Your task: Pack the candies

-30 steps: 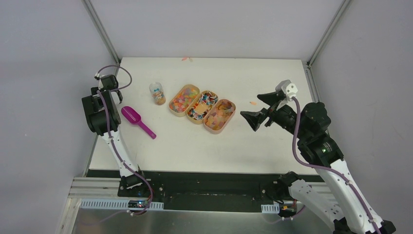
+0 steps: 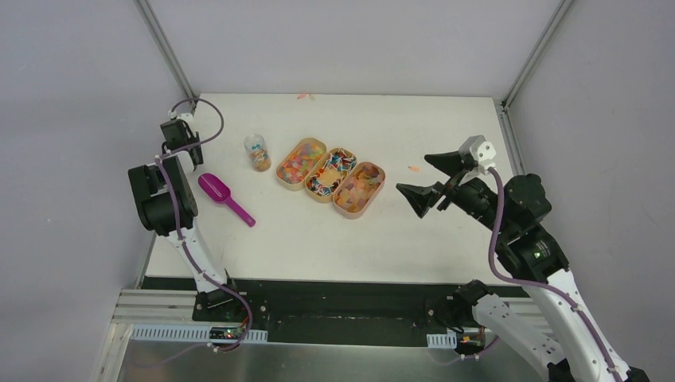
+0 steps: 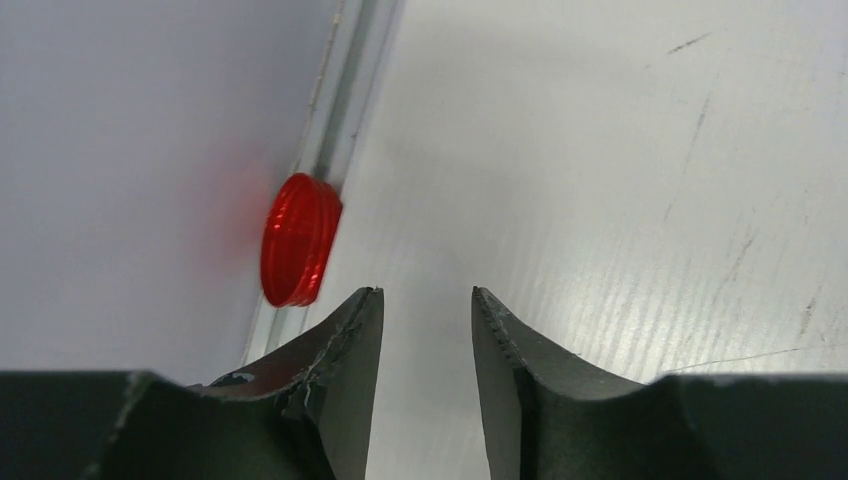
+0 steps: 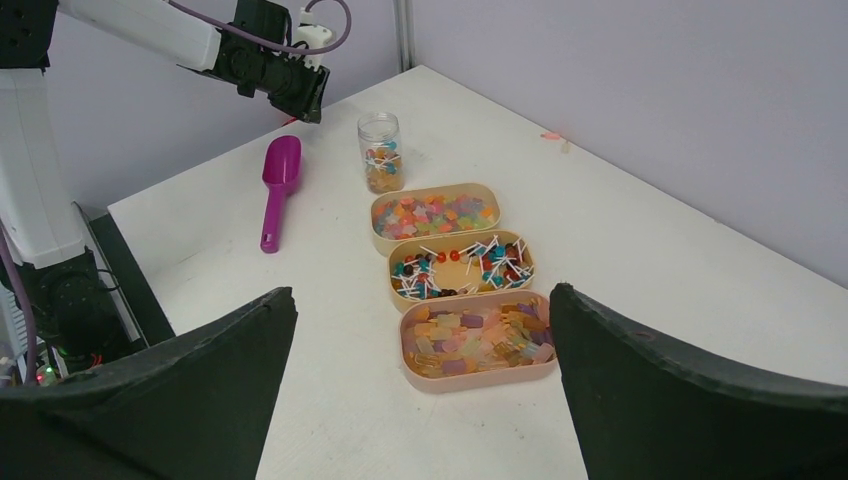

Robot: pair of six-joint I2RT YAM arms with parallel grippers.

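A clear jar (image 2: pixel 257 152) without a lid stands at the back left, partly filled with lollipops and other candies. To its right sit three containers side by side: star-like candies (image 2: pixel 301 162), lollipops (image 2: pixel 331 173) and gummy pieces (image 2: pixel 360 189). A purple scoop (image 2: pixel 227 199) lies left of them. In the left wrist view, a red lid (image 3: pixel 300 240) leans on edge against the left wall. My left gripper is near it, part open and empty, with the lid outside its fingers. My right gripper hangs open and empty at the table's right.
Orange scraps (image 2: pixel 306 96) lie at the back edge, and another small orange piece (image 2: pixel 413 168) lies right of the containers. Walls (image 2: pixel 358 48) bound the table at the back and sides. The front middle is clear.
My left gripper has shifted at the left edge, its wrist tilting and its fingertips moving to the right and a little toward the back. The right arm has drifted a little to the right. Jar, scoop and containers are unmoved.
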